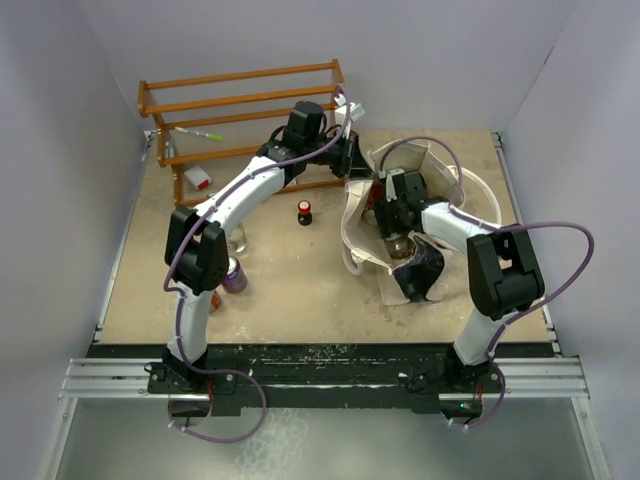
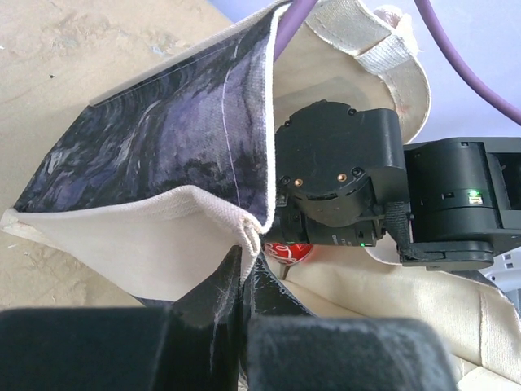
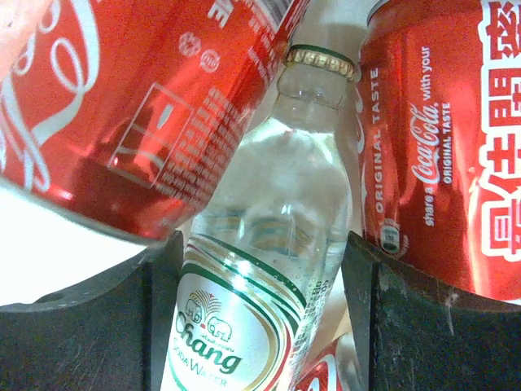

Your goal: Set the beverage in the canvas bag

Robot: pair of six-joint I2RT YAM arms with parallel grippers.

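The canvas bag (image 1: 356, 235) stands open at the right of the table. My left gripper is shut on its rim at the left side, the cloth gathered at the fingertips. My right gripper is down inside the bag, its fingers open either side of a clear Chang soda water bottle (image 3: 236, 326), which lies between red Coca-Cola cans (image 3: 440, 138). Whether the fingers touch the bottle I cannot tell. In the top view the right arm hides much of the bag's contents.
A small dark bottle with red cap (image 1: 305, 213), a purple can (image 1: 235, 279) and a clear bottle (image 1: 237, 240) stand on the table, partly near the left arm. A wooden rack (image 1: 240, 76) is at the back. The front middle of the table is clear.
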